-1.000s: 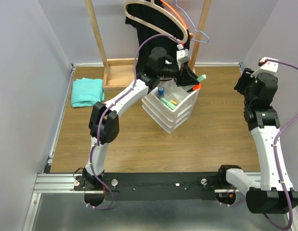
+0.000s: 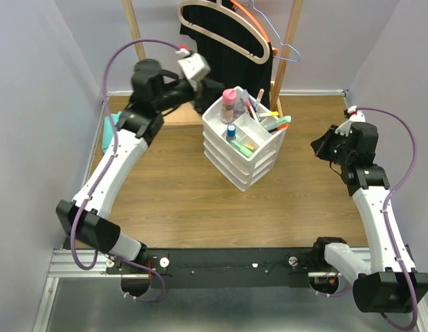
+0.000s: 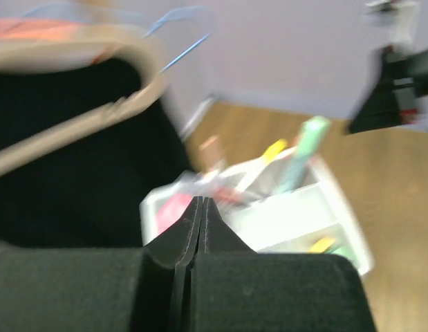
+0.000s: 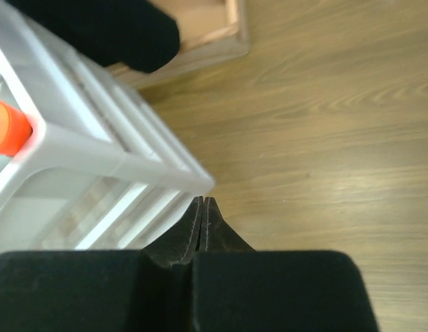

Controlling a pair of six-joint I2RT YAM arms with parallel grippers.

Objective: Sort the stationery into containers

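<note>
The white tiered organiser stands mid-table, holding a pink-capped bottle, a blue-capped item, green markers, a yellow item and other pens. An orange-capped item lies at its rim in the right wrist view. My left gripper is raised at the organiser's back left, blurred in the top view; in its wrist view it is shut with nothing visible between the fingertips. My right gripper is right of the organiser, shut, with nothing visible between its fingertips.
A black garment on hangers hangs from a wooden rack behind the organiser. A folded teal cloth lies at the far left, partly hidden by the left arm. The table's front and right are clear.
My left arm has swung left, away from above the organiser, uncovering the pink bottle and pens. My right gripper has moved left and down in the top view, toward the organiser.
</note>
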